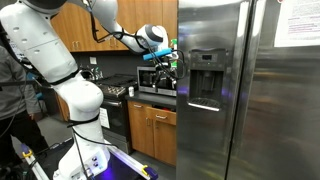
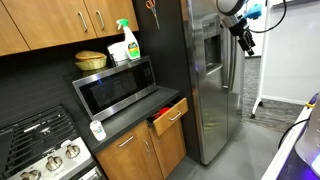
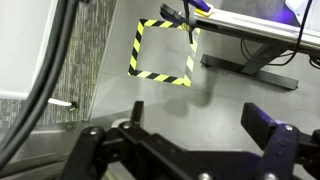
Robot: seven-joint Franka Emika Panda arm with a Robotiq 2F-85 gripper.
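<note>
My gripper [image 1: 174,72] hangs in the air in front of the fridge's left edge, high above the floor. In the wrist view its two dark fingers [image 3: 134,124] stand wide apart, with only grey floor visible between them. The tall steel fridge [image 1: 202,118] looks closed, with a dispenser [image 1: 207,58] in its door. Across the counter, a wooden drawer [image 2: 170,119] is pulled out, and something red [image 2: 158,113] shows inside. From the second exterior view, the gripper [image 2: 248,45] is to the right of the fridge and well away from the drawer.
A microwave [image 2: 118,91] sits on the counter, with a spray bottle [image 2: 131,43] and a basket [image 2: 91,58] on top. The stove [image 2: 45,155] stands left of it. Yellow-black tape [image 3: 162,76] marks a square on the open floor.
</note>
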